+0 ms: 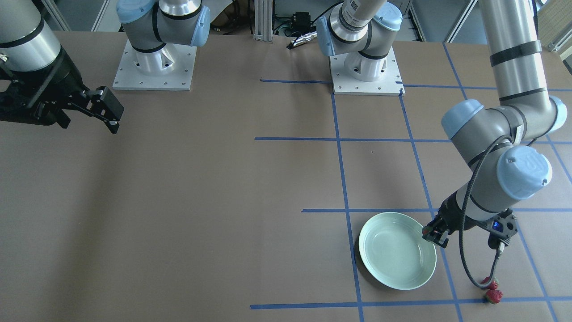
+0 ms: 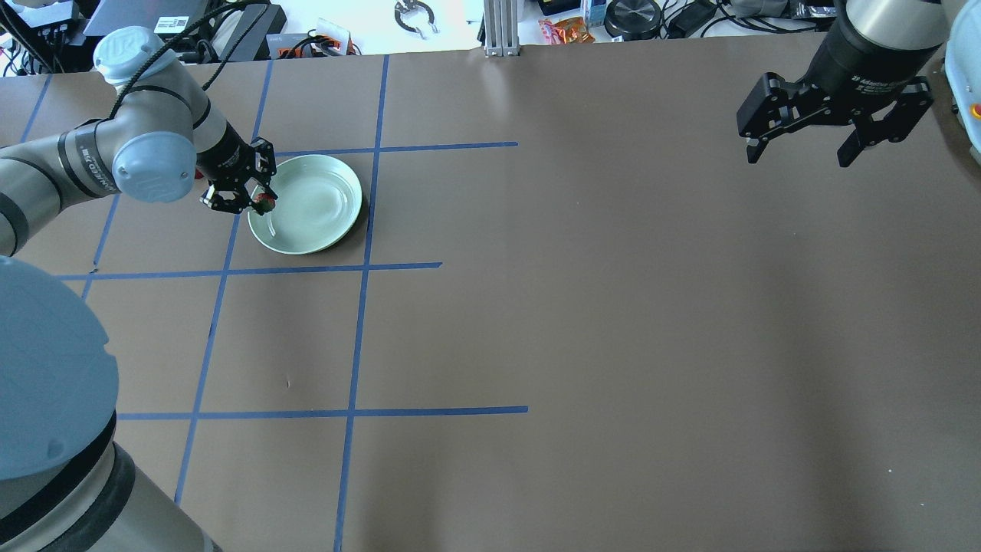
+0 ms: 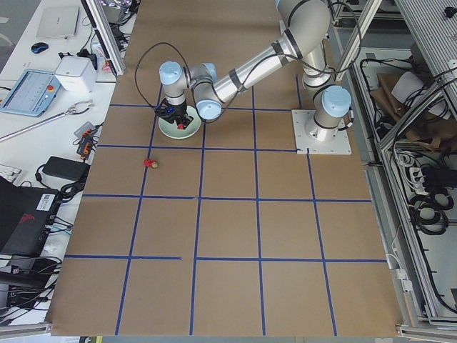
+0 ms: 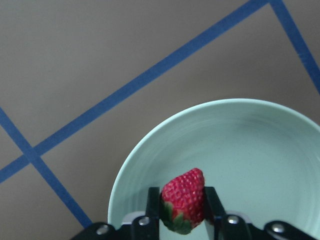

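My gripper is shut on a red strawberry (image 4: 183,197) with green leaves toward the near side. It holds the strawberry over the left part of a pale green plate (image 4: 240,145) in the wrist view. In the front view the gripper (image 1: 435,234) hangs at the right rim of the plate (image 1: 391,252). Two more strawberries (image 1: 494,296) lie on the table to the right of and nearer than the plate in that view.
Blue tape lines grid the table (image 1: 214,214). A second arm's black gripper (image 1: 91,110) is at the front view's upper left, well apart. Other arm bases (image 1: 370,86) stand at the back. The middle of the table is clear.
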